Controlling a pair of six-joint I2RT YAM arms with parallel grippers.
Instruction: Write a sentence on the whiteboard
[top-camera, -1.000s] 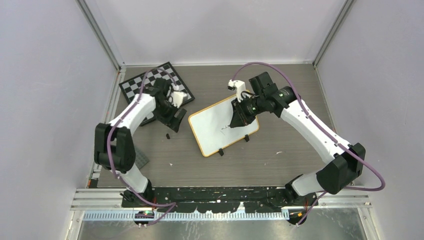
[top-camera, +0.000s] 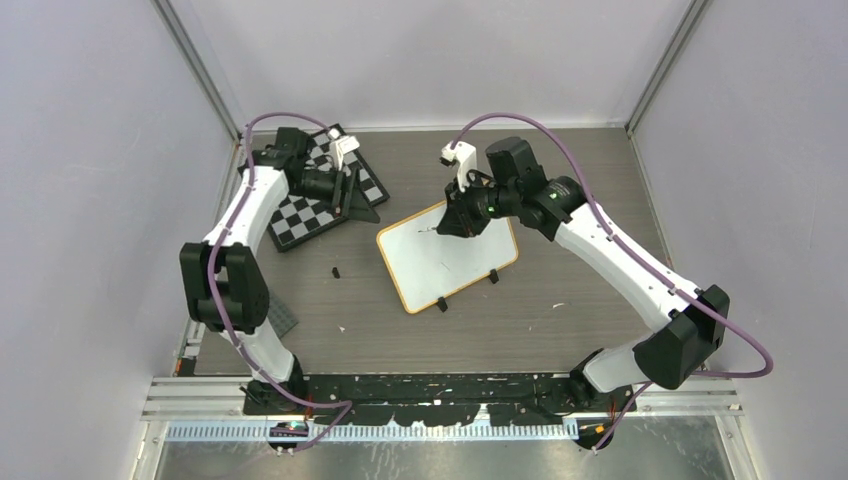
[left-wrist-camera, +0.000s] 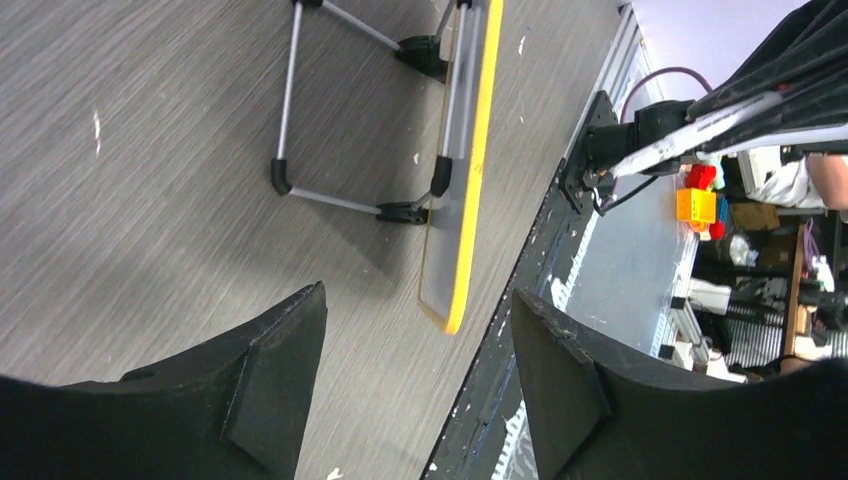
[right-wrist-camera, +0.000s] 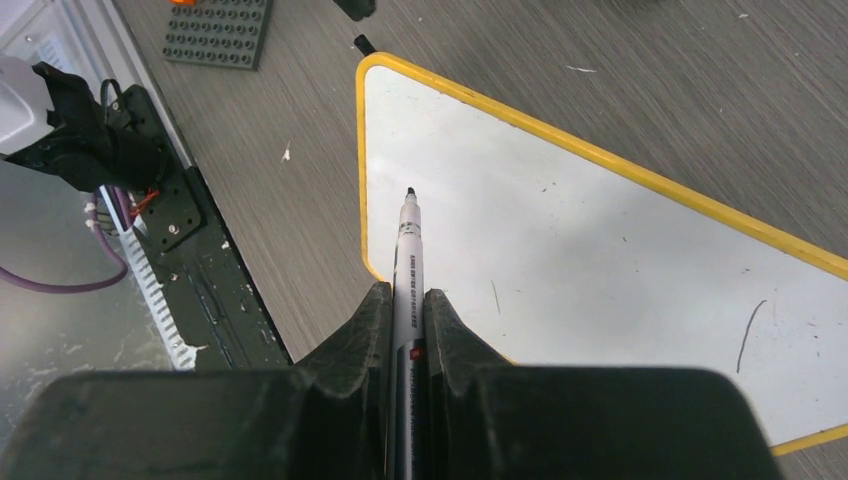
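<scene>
The whiteboard (top-camera: 440, 262), white with a yellow-orange rim, stands in the middle of the table; small marks and one curved dark stroke (right-wrist-camera: 747, 335) show on its face. My right gripper is shut on a marker (right-wrist-camera: 408, 250) with a grey-white body, its dark tip pointing away over the board. Whether that tip touches the surface I cannot tell. To the board's left, my left gripper is open, its fingers (left-wrist-camera: 285, 370) well apart and empty. The left wrist view catches the board's yellow edge (left-wrist-camera: 470, 190) from the side, beyond those fingers.
A checkered board (top-camera: 300, 215) lies at the back left, partly under the left arm. A small black cap-like piece (top-camera: 336, 272) is on the table left of the whiteboard. The grey studded plate (right-wrist-camera: 215, 35) lies near the left arm's base. Front right table is mostly clear.
My left gripper moved toward the back of the table. The right gripper, with the marker, shifted left and slightly back across the board.
</scene>
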